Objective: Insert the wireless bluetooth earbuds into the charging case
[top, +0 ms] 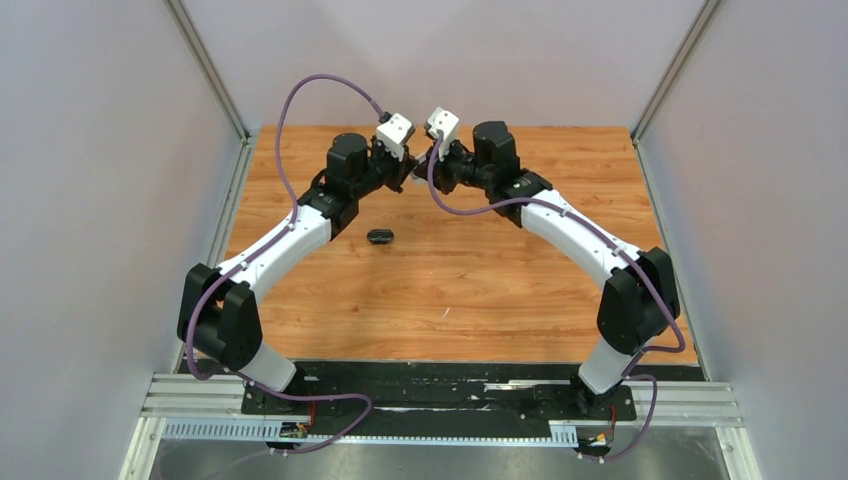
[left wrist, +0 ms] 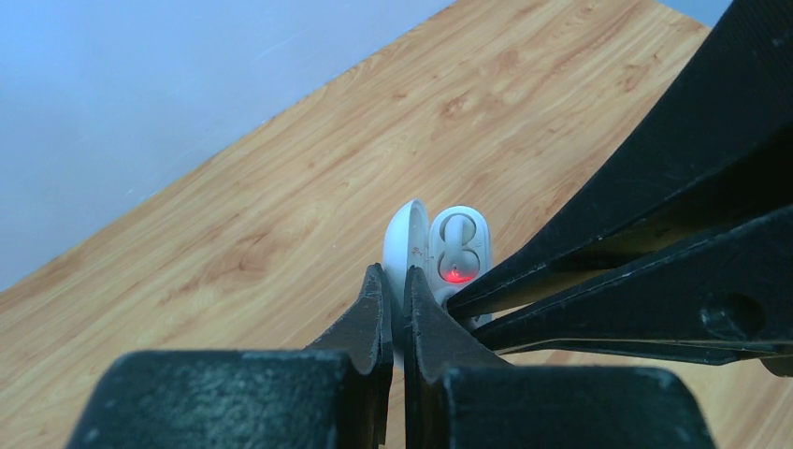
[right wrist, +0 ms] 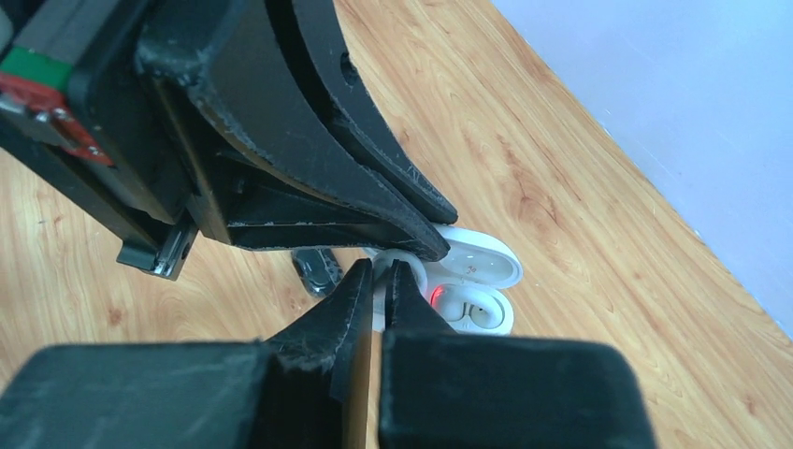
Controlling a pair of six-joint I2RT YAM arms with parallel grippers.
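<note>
My left gripper is shut on the white charging case, with the rim of its raised lid (left wrist: 408, 234) between the fingers. The case (right wrist: 472, 309) is held open above the table. In its far cavity lies an earbud (left wrist: 455, 234), beside a small red light. My right gripper is shut, its fingertips right at the near cavity. That cavity is mostly covered by the fingers, and I cannot make out an earbud between them. From the top, both grippers meet near the back of the table, the case largely concealed.
A small black object (top: 380, 236) lies on the wooden table (top: 480, 300), in front of the grippers. Around it the tabletop is clear. Purple cables (top: 290, 170) run along both arms.
</note>
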